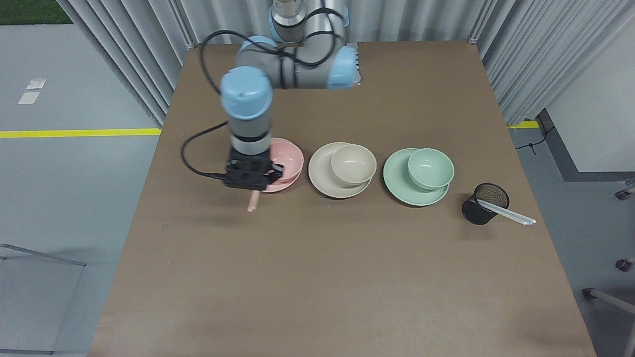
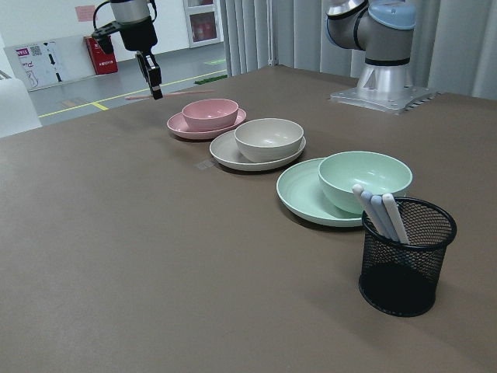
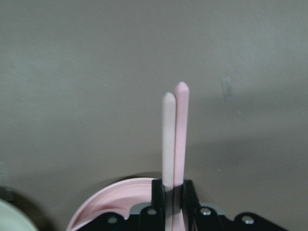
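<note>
My gripper is shut on a pair of pink chopsticks (image 3: 181,130), one paler, held raised over the table. Below it sit the pink bowl (image 2: 210,113) on its pink plate (image 2: 180,127), partly hidden by the arm in the front view. To the right are a cream bowl (image 1: 353,163) on a cream plate (image 1: 321,169) and a green bowl (image 1: 431,167) on a green plate (image 1: 399,178).
A black mesh cup (image 2: 400,287) with several light chopsticks (image 1: 506,214) leaning in it stands at the right. The front half of the brown table (image 1: 339,279) is clear.
</note>
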